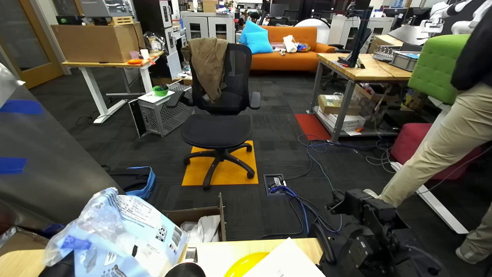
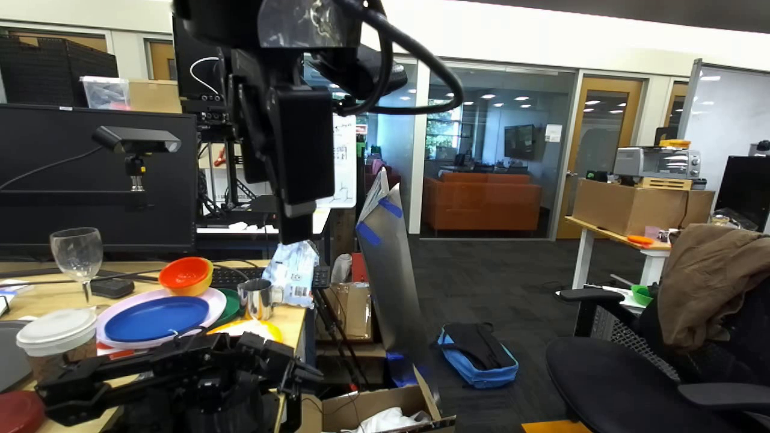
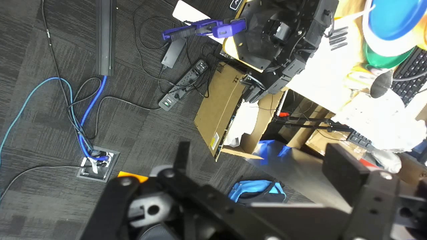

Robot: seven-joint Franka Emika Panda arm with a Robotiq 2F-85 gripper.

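My gripper is open in the wrist view, its two black fingers wide apart with the distant floor, a box, a blue-black bag and a metal panel showing between them. Seen from the side in exterior view 2, the gripper [image 2: 285,231] hangs high in front of the camera, pointing down. Beyond it on the table are a blue plate [image 2: 160,318] on a pink one, a red-orange bowl [image 2: 186,275], a silver cup [image 2: 255,299] and a wine glass [image 2: 76,254]. A pale blue plastic package [image 2: 292,273] lies by the table's far edge. Exterior view 1 does not show the gripper.
A black jointed mechanism [image 1: 369,231] stands at the table's edge. An open cardboard box [image 3: 216,108] with white material sits on the floor nearby. Cables, a power strip [image 3: 183,86], a blue-black bag [image 3: 256,191] and an office chair [image 1: 216,127] occupy parts of the floor.
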